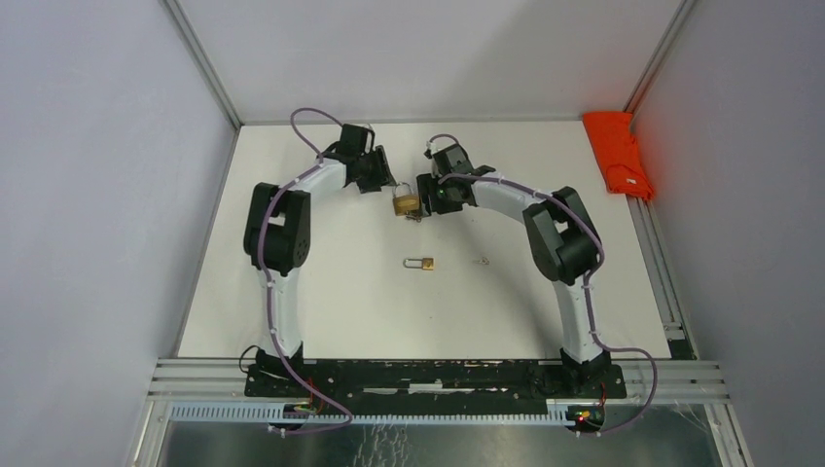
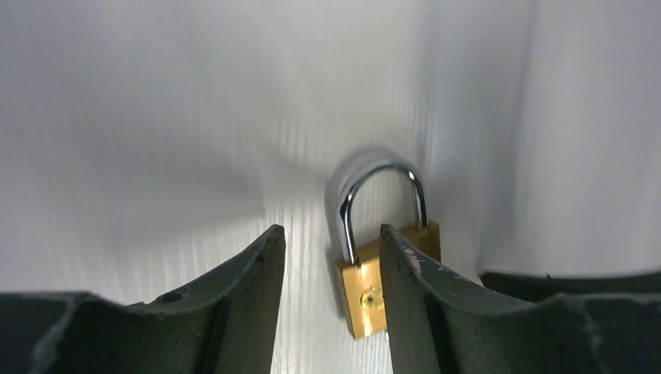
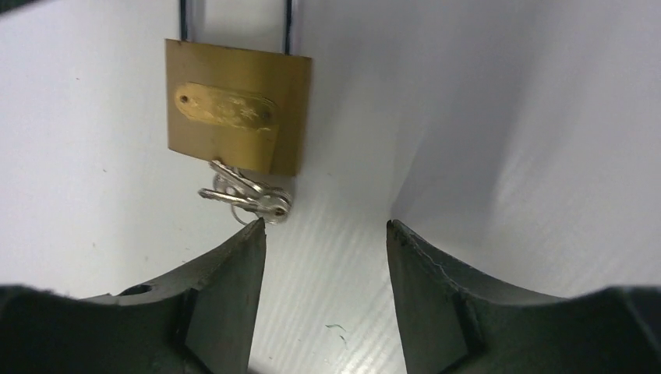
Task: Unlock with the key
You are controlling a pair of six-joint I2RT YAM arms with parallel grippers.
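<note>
A larger brass padlock with a steel shackle lies between my grippers, keys at its bottom end. The left wrist view shows the padlock partly behind a finger of my left gripper, which is parted with nothing seen gripped, above the shackle's left. My right gripper stands open by the padlock's keyed end, with nothing between its fingers.
A smaller padlock lies nearer the front, a small key-like piece to its right. An orange cloth bag rests at the back right. The front of the table is clear.
</note>
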